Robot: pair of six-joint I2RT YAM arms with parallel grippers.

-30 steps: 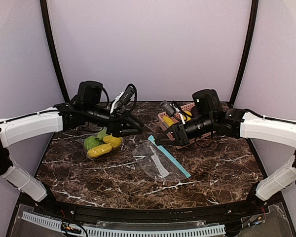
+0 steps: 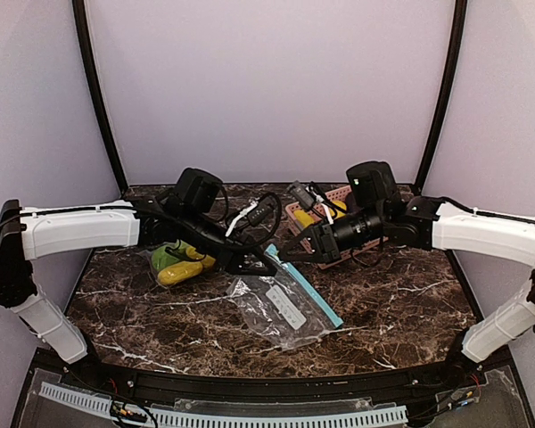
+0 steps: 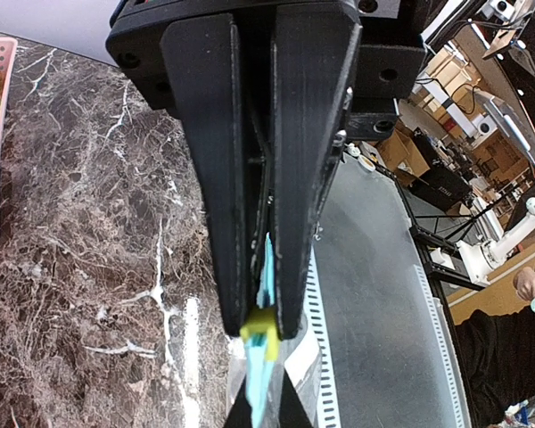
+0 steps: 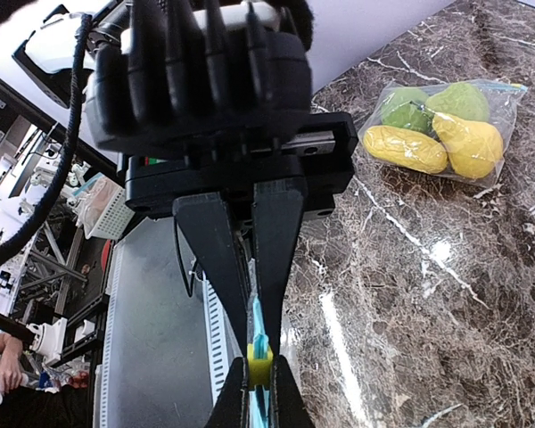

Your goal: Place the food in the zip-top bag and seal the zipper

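A clear zip bag (image 2: 266,319) with a white label panel has its upper zip end between my grippers, with no food visible inside. My right gripper is shut on the upper end of its light blue zip strip (image 2: 314,296). Facing it, my left gripper is shut at the same end; blue strip shows in the narrow gap, but whether it is pinched cannot be told. A small yellow piece (image 3: 261,323) lies at the fingertips. Loose food, including a yellow piece (image 2: 302,218), sits in the pink basket (image 2: 293,210) behind the right arm.
A second clear bag with green and yellow food (image 4: 471,143) lies at the left of the marble table (image 2: 152,325), partly behind the left arm in the top view. The front of the table is clear.
My left gripper has moved right and toward the front, from clear of the bag to its upper zip end. The bag's body has shifted and spread slightly. The right arm holds still.
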